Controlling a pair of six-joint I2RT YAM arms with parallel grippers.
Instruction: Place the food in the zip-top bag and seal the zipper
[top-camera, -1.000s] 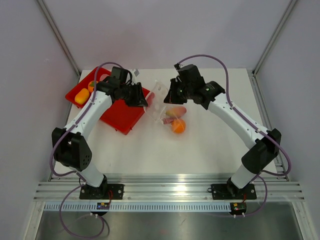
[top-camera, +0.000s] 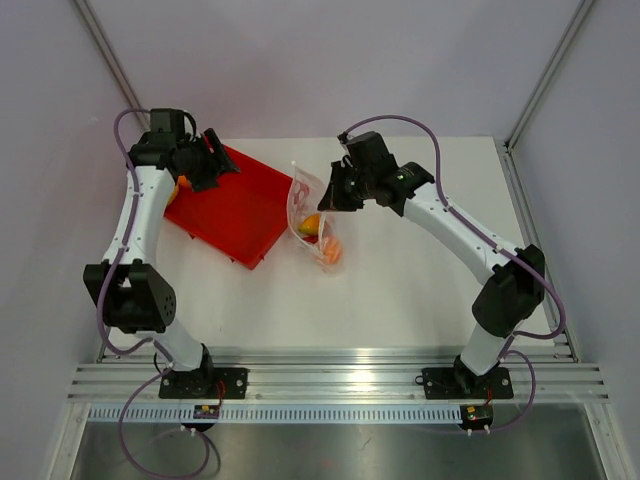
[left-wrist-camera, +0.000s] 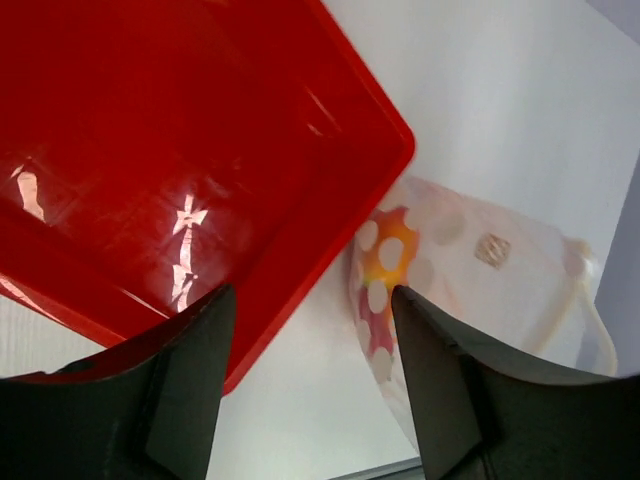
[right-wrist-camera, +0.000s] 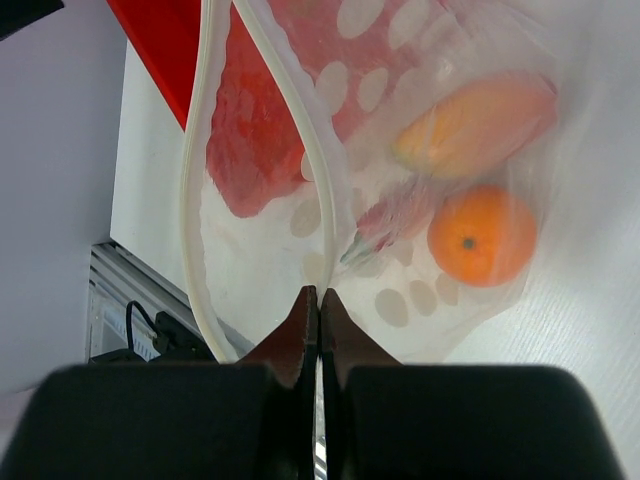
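The clear zip top bag stands at the centre with its zipper strip slack, holding a mango, an orange and a pinkish item. My right gripper is shut on the bag's edge at the zipper strip. My left gripper is over the red tray, part open with nothing seen between its fingers; the bag appears at the right of its wrist view.
The red tray sits left of the bag, with some orange food partly hidden under the left arm at its far corner. The white table is clear to the right and in front.
My left gripper has moved left from the bag to over the tray. The bag and its contents have shifted slightly, and my right gripper has moved slightly left.
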